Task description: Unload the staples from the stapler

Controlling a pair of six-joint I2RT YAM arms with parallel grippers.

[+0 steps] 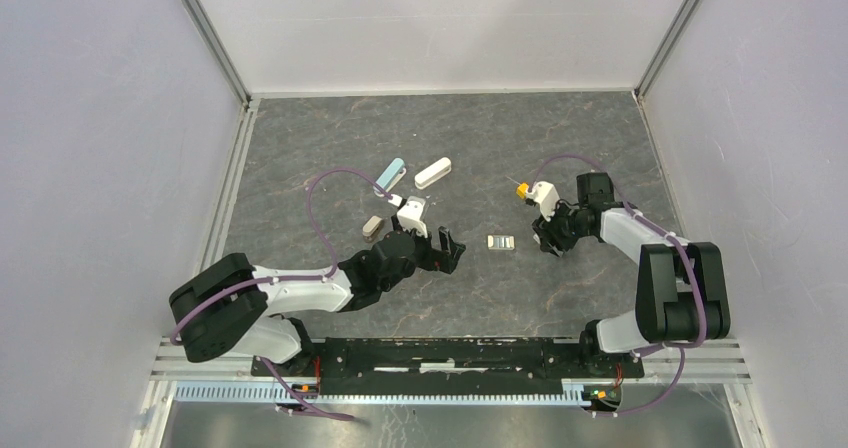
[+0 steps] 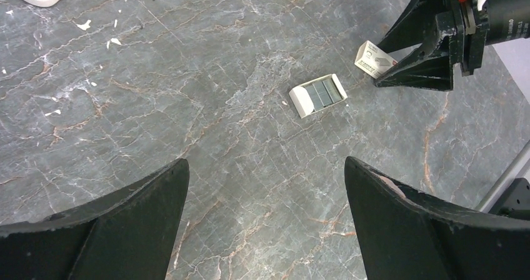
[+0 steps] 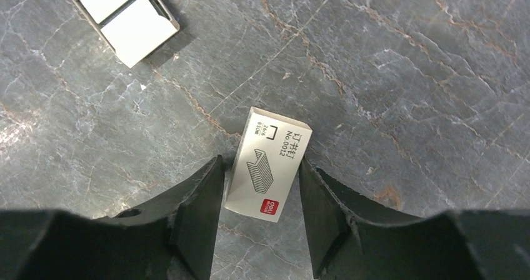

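A small printed staple carton [image 3: 265, 167] lies on the table between the fingers of my right gripper, which are part open with their tips close along its two sides; whether they touch it is unclear. Left of it is an open staple tray [image 2: 317, 95], holding rows of staples. My left gripper stands open over bare table, empty. Farther back in the top view are a light blue stapler [image 1: 391, 174] and a white, stapler-like object [image 1: 433, 173]. The inside of either one cannot be seen.
A small yellow item [image 1: 522, 190] lies near the right wrist. A small beige block [image 1: 372, 227] sits left of the left gripper. White scraps [image 2: 84, 25] are scattered at the left. The back of the table is clear.
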